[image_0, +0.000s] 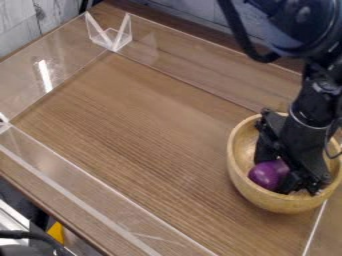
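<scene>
A round wooden bowl (247, 184) sits at the right side of the wooden table. Inside it lies a purple object (267, 174), partly covered by the black gripper (285, 165), which reaches down into the bowl from the upper right. The fingers are around or over the purple object; whether they grip it cannot be made out.
The wooden table (134, 130) is bare across its middle and left. A small clear plastic holder (110, 30) stands at the upper left. Black cables and a yellow item lie beyond the lower left edge.
</scene>
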